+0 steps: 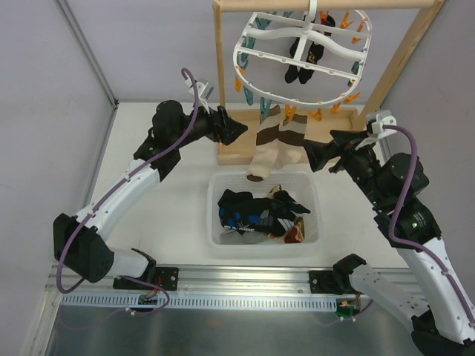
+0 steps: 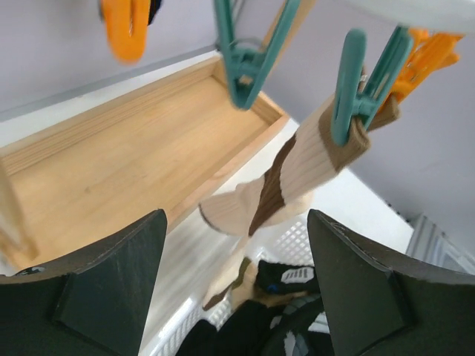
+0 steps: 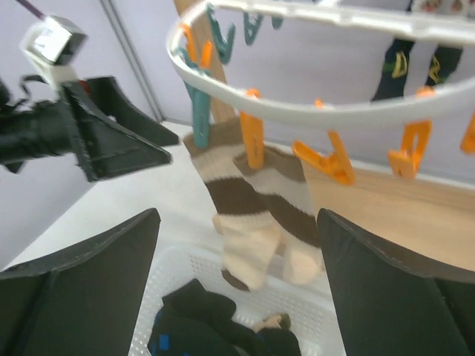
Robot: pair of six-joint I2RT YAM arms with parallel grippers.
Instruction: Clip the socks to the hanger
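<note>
Two striped beige and brown socks (image 1: 266, 144) hang from clips under the white hanger (image 1: 274, 96), one from a teal clip (image 3: 200, 119), the other by an orange clip (image 3: 254, 141). Black socks (image 1: 312, 59) hang further back on the hanger. My left gripper (image 1: 230, 126) is left of the hanging socks, its fingers apart and empty in the left wrist view. My right gripper (image 1: 323, 152) stands right of them, open, nothing between its fingers.
A white basket (image 1: 211, 230) below holds a pile of dark and patterned socks (image 1: 256, 215). Wooden frame posts (image 1: 397, 67) flank the hanger. The table is clear on both sides of the basket.
</note>
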